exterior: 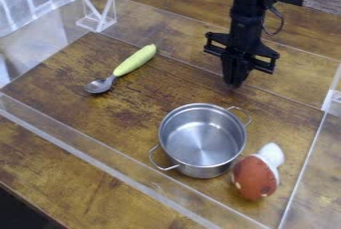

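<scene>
My black gripper [240, 60] hangs over the back right of the wooden table, pointing down, its fingers too small and dark to tell whether anything is between them. A steel pot [200, 145] with two wire handles stands at the front centre, below the gripper in view. A metal spoon with a yellow-green corn-like handle lies to the left.
A red and white object [256, 181] lies right of the pot. Clear plastic walls edge the work area. The middle of the table is mostly bare.
</scene>
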